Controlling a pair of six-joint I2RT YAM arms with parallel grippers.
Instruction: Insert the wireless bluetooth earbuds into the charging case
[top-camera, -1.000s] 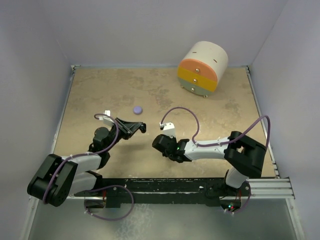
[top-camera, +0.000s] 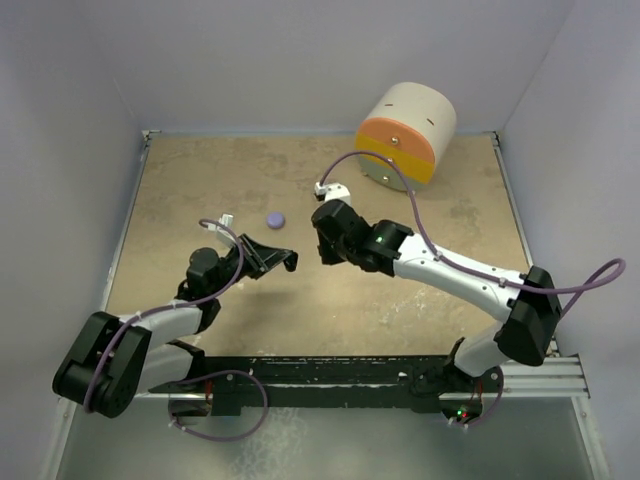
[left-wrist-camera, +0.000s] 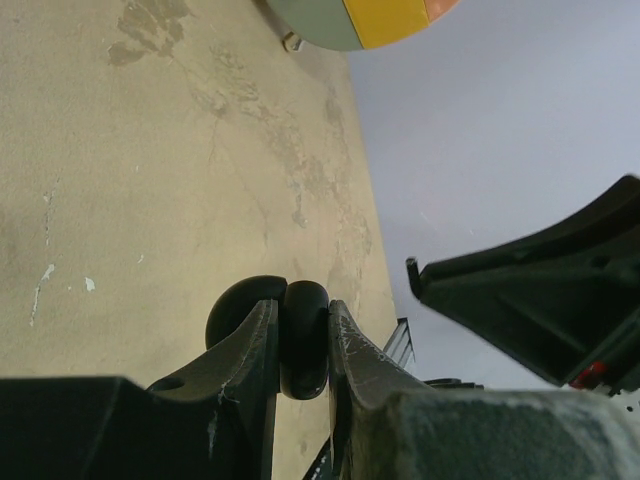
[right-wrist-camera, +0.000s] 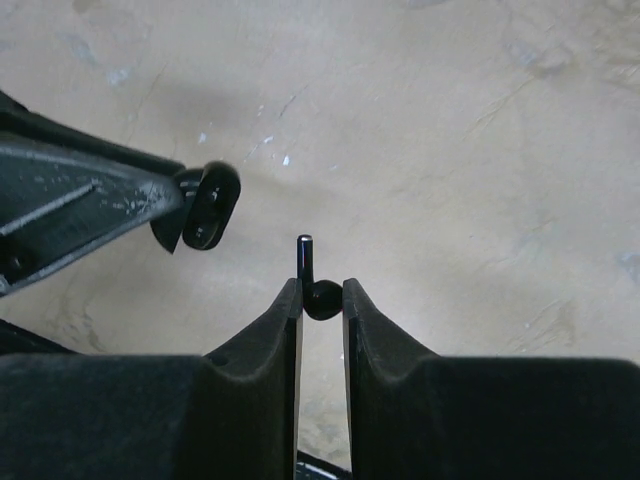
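My left gripper (top-camera: 285, 259) is shut on the black charging case (left-wrist-camera: 302, 340), its lid open, held above the table. The case also shows at upper left in the right wrist view (right-wrist-camera: 212, 205). My right gripper is shut on a small black earbud (right-wrist-camera: 323, 300), whose stem points up in that view, to the right of and below the case there. In the top view the right gripper (top-camera: 327, 250) is to the right of the left one, with the earbud hard to see.
A striped cylindrical cabinet (top-camera: 405, 135) stands at the back right. A small purple disc (top-camera: 275, 219) lies behind the left gripper. The middle and front of the table (top-camera: 380, 320) look bare.
My right arm has risen and extended toward the back, its gripper moving up in the top view. My left gripper has shifted slightly right with the case.
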